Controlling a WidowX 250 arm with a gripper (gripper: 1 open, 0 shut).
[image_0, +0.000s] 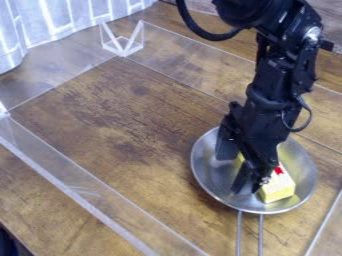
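A black robot arm reaches down from the top right to a silver metal bowl or pan (214, 175) on the wooden table. My gripper (251, 172) is low inside it, open, its dark fingers beside a pale yellow block (277, 188) with a red and white mark, at the right of the bowl. The fingers partly hide the block, so I cannot tell whether they touch it.
The wooden table (114, 140) is clear on the left. Clear plastic strips run along its edges. A small clear bracket (122, 40) stands at the back left, near a white curtain (40, 25).
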